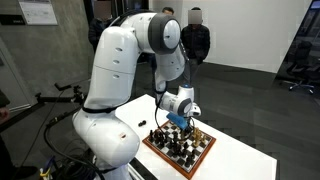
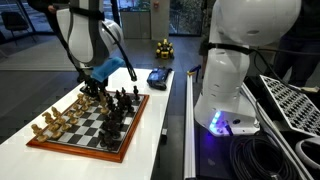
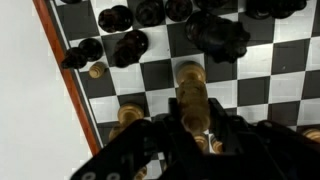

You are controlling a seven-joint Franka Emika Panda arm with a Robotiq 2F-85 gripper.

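In the wrist view, a light wooden chess piece is between the fingers of my gripper, which is shut on it. Whether its base touches the chessboard cannot be told. From the side, my gripper points down over the middle of the board, low among the pieces. Dark pieces line the top of the wrist view, and more light pieces stand at lower left. The gripper partly hides pieces below it.
Pieces crowd closely around the gripper, with dark ones on one side and light ones on the other. The white table is clear to the board's right. A small black object lies on the left.
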